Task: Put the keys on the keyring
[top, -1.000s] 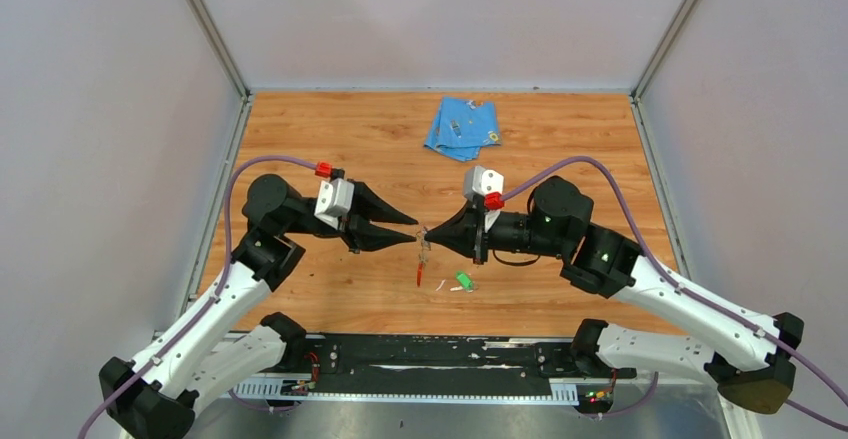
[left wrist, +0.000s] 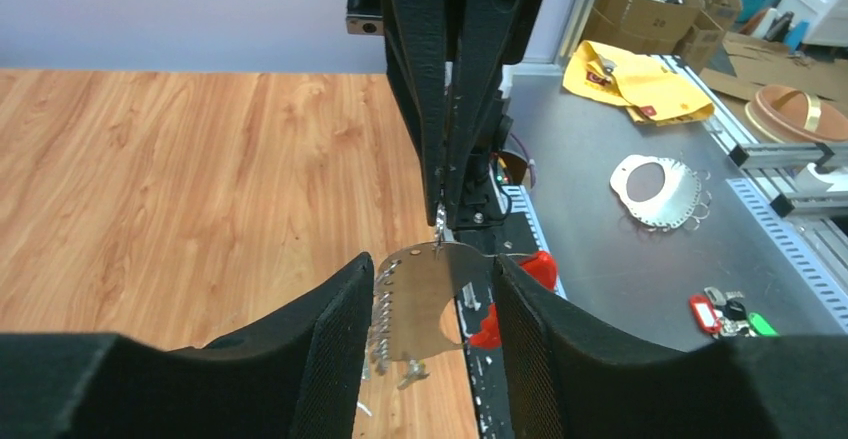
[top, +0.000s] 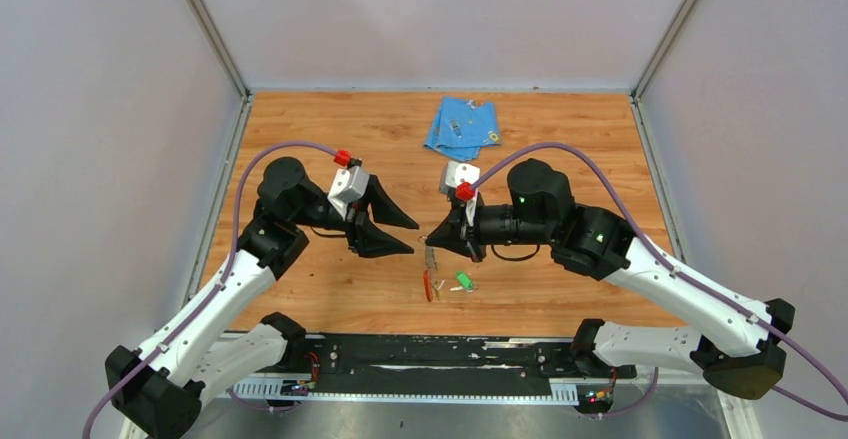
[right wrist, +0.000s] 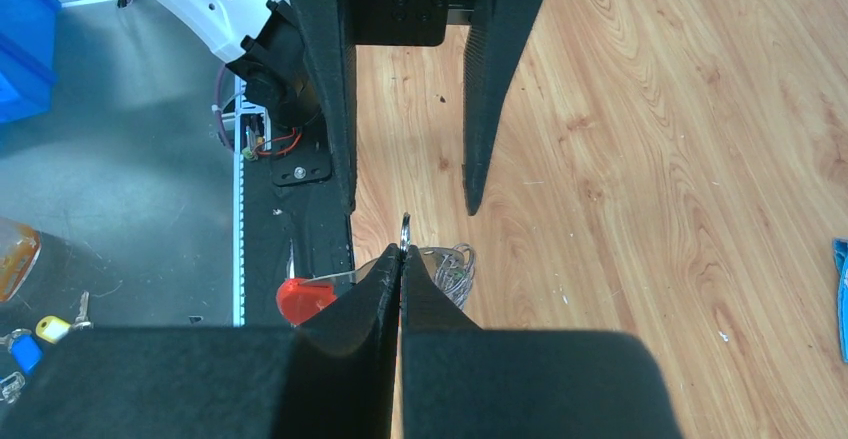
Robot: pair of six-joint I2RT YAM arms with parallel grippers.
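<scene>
A silver keyring plate (left wrist: 425, 304) with a row of small rings along one edge hangs below my right gripper. The right gripper is shut on its thin metal loop (right wrist: 405, 231). A red tag hangs with the plate, partly behind it in the left wrist view. My left gripper (top: 415, 238) faces the right one and stands open, its two fingers (left wrist: 335, 359) apart with no contact on the plate. A green key (top: 464, 280) lies on the wooden board, to the lower right of the hanging keyring.
Folded blue cloth (top: 463, 127) lies at the back of the board (top: 330, 139). A grey surface in the left wrist view carries a yellow cloth (left wrist: 630, 81), another metal ring plate (left wrist: 658, 192) and a red key tag (left wrist: 704, 313). Much of the wood is clear.
My left fingers have spread wider since a second ago, and both arms have shifted posture while their tips stay close together. The hanging red tag has swung and turned.
</scene>
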